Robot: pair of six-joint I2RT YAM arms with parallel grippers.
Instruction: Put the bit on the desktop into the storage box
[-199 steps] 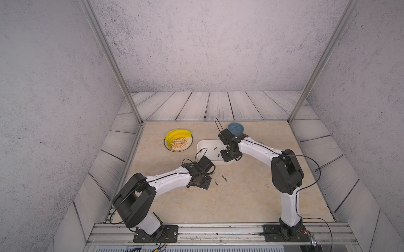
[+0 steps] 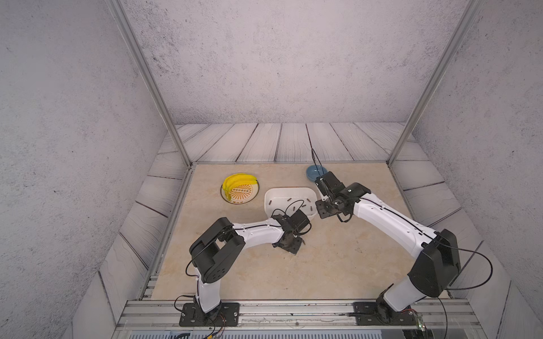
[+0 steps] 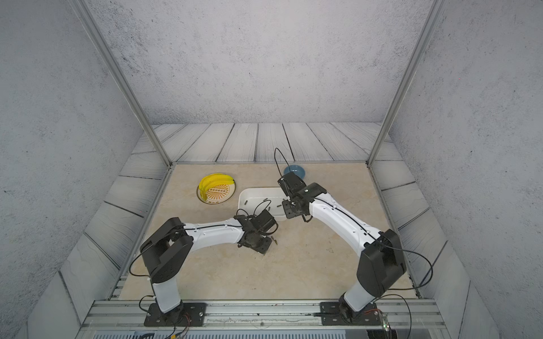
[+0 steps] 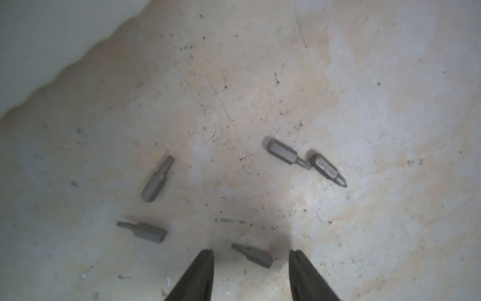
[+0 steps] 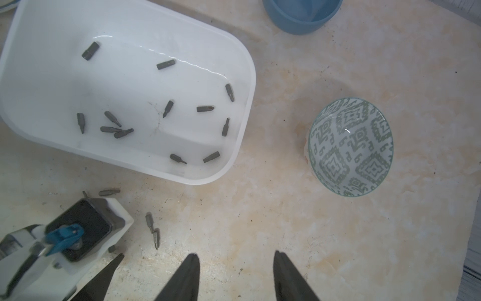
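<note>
In the left wrist view, my left gripper is open low over the desktop, and one dark metal bit [image 4: 259, 257] lies in the gap between its fingertips, touching neither. Farther off lie two pairs of bits; one pair is almost end to end, with a bit [image 4: 328, 169] stamped with letters. The white storage box [image 5: 208, 173] shows in the right wrist view with several bits, such as a short bit [image 5: 165, 64], scattered over its floor. My right gripper is part open beside the box's near right corner, nothing between its fingers.
A patterned cup [image 5: 350, 146] and a blue bowl [image 5: 302, 20] stand right of and behind the box. A plate of bananas [image 2: 239, 182] sits at the back left. The two arms are close together near the box; the front of the desktop is clear.
My left gripper has moved right over the loose bits. The right arm has swung to the right, from over the box to its right edge.
</note>
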